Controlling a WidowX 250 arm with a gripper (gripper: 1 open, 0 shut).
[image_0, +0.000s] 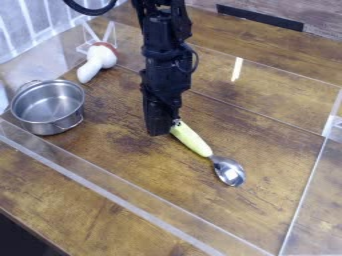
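The black robot arm comes down from the top centre, and its gripper (164, 127) sits low at the upper end of a spoon (190, 139) with a pale yellow handle and silver bowl, lying diagonally on the wooden table. The fingertips reach the handle's upper end; whether they are around it or only touching it is hidden. The fingers look close together, but their exact state is hard to make out.
A steel pot (47, 108) stands at the left. A white object (98, 62) lies at the upper left. A clear panel borders the right side. The table's front and right middle are open.
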